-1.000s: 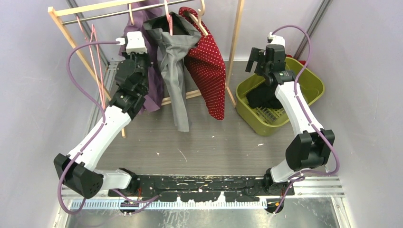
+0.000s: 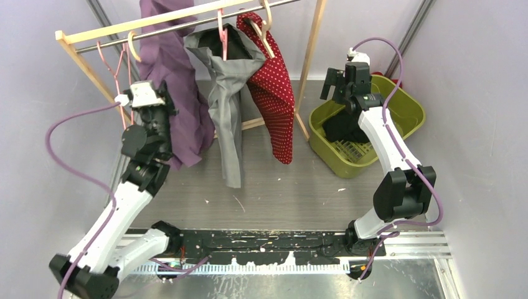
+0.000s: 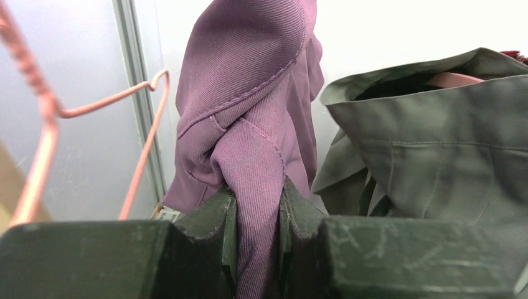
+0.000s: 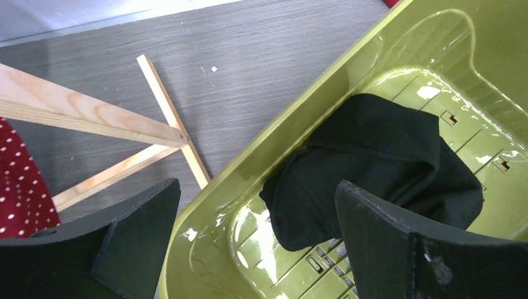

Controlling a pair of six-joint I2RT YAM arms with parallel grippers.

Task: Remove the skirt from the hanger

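The purple skirt (image 2: 177, 81) hangs from the left part of the rack, under a pale wooden hanger (image 2: 132, 45). In the left wrist view a fold of the purple skirt (image 3: 249, 143) runs down between the finger pads, and my left gripper is shut on it. From above, the left gripper hides part of that cloth. My right gripper stands open with nothing between its fingers, over the edge of the green basket (image 2: 345, 165). How the skirt sits on its hanger is hidden.
Beside the skirt hang grey cloth (image 2: 233, 99) and a red dotted garment (image 2: 277, 93). Empty pink hangers (image 2: 115, 75) dangle at the rack's left end. Black cloth (image 4: 373, 162) lies in the basket. The floor in front of the rack (image 2: 268, 199) is clear.
My left arm has moved left and towards the front, drawing the purple skirt out with it. The rack has tilted or shifted slightly the same way. The right arm has barely moved.
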